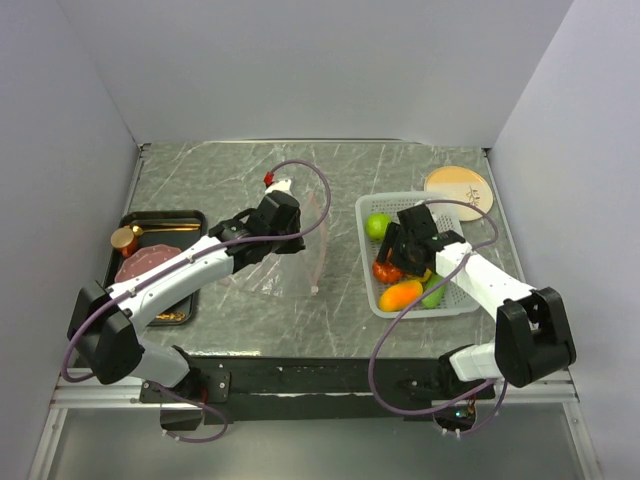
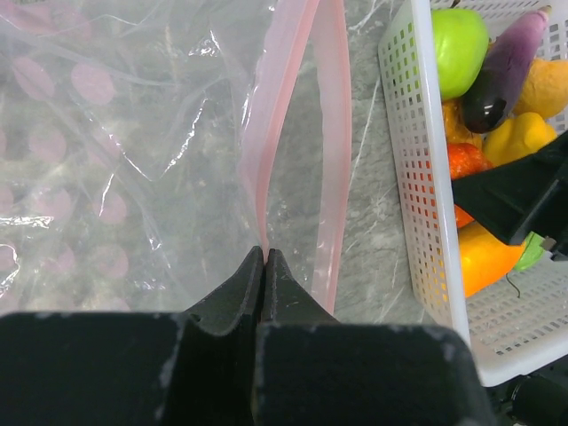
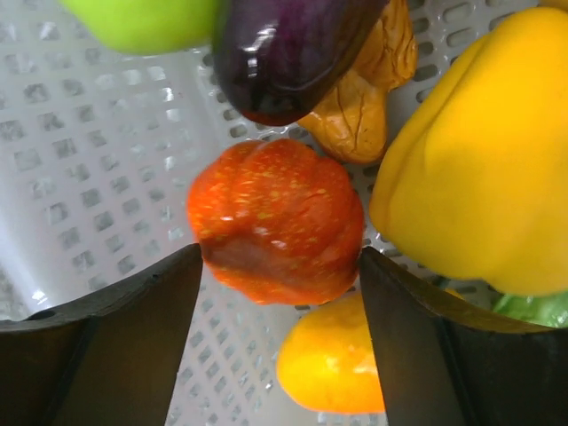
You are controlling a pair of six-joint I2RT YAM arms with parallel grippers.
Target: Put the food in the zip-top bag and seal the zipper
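Note:
The clear zip bag lies on the grey marbled table, its pink-edged mouth spread apart. My left gripper is shut at the pink edge of that mouth, the thin film running to its fingertips. Inside the white basket, an orange-red pumpkin-like vegetable sits between the parted fingers of my right gripper, which stands open around it. In the top view the right gripper covers part of this food. I see no food in the visible part of the bag.
The basket also holds a green apple, an eggplant, a yellow pepper and an orange mango-like fruit. A dark tray stands at the left, a round board behind the basket. Bare table separates bag and basket.

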